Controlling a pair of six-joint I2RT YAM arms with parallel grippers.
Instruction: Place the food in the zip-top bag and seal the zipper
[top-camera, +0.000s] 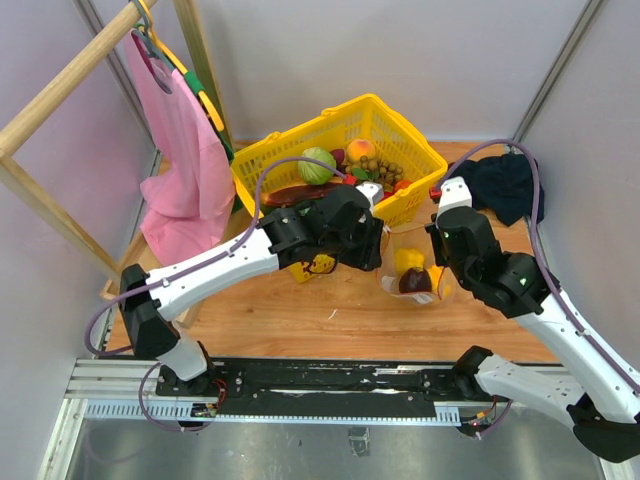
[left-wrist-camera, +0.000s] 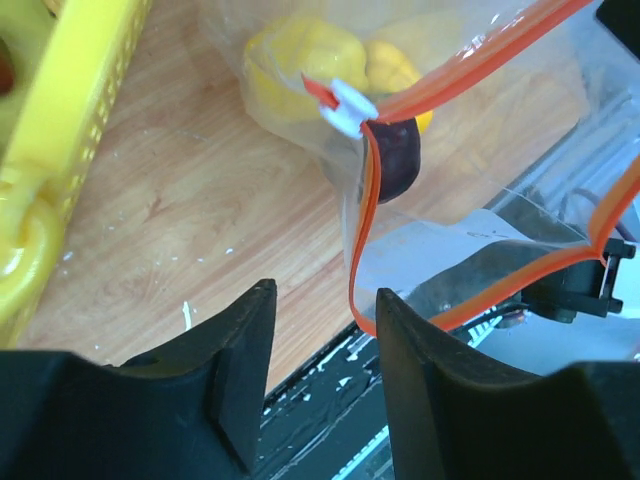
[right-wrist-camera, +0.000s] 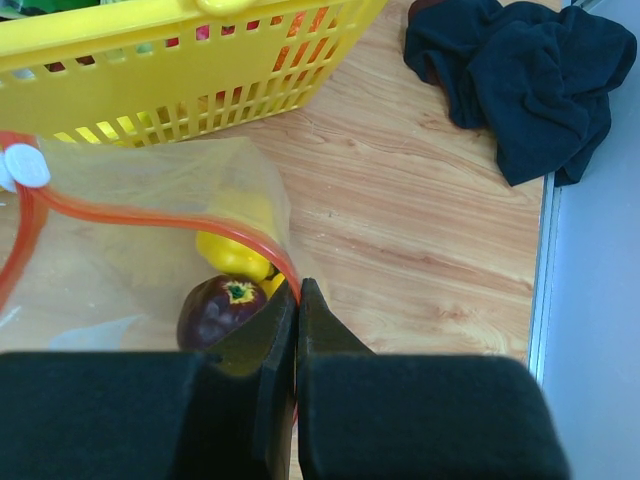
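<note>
The clear zip top bag (top-camera: 407, 240) hangs with its orange-edged mouth gaping. Inside lie a yellow pepper-like food (left-wrist-camera: 305, 65), a dark eggplant-like food (right-wrist-camera: 215, 312) and a smaller yellow piece (left-wrist-camera: 392, 70). A white slider (left-wrist-camera: 350, 107) sits at one corner of the orange zipper. My right gripper is shut, with the bag's orange edge running in between its fingertips. Left of the bag, my left gripper has its fingers apart and nothing between them; the orange edge passes by its right fingertip (left-wrist-camera: 385, 302).
Behind the bag stands a yellow basket (top-camera: 285, 145) of toy produce, close to both arms. A dark cloth (right-wrist-camera: 530, 80) lies at the back right. Pink fabric (top-camera: 185, 150) hangs from a wooden rack at left. The front of the wooden table (top-camera: 330, 325) is clear.
</note>
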